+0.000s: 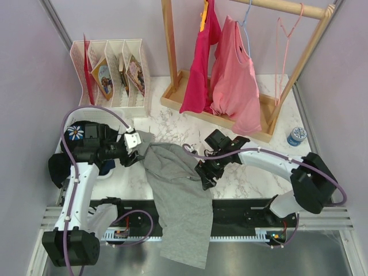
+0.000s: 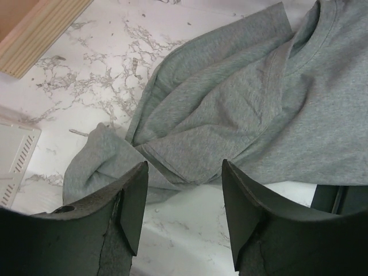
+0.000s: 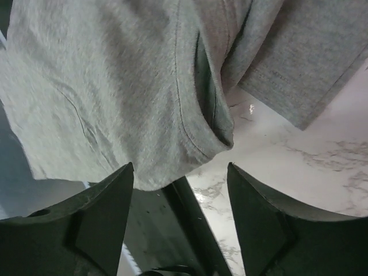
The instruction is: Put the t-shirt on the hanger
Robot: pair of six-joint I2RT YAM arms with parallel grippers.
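A grey t-shirt [image 1: 181, 213] lies spread on the marble table, its lower part hanging over the front edge. My left gripper [image 1: 132, 155] is open over the shirt's left end; the left wrist view shows cloth below its fingers. My right gripper [image 1: 204, 178] is at the shirt's right side near the front edge, its fingers apart, facing a folded hem [image 3: 207, 138] in the right wrist view. A pink empty hanger [image 1: 279, 57] hangs on the right of the wooden rack [image 1: 276, 7].
Pink and red garments [image 1: 233, 80] hang on the rack. At the left are a white bin [image 1: 115, 121] of dark clothes and a white divider [image 1: 138, 106] with books. A blue-labelled tub [image 1: 296, 135] stands at the right.
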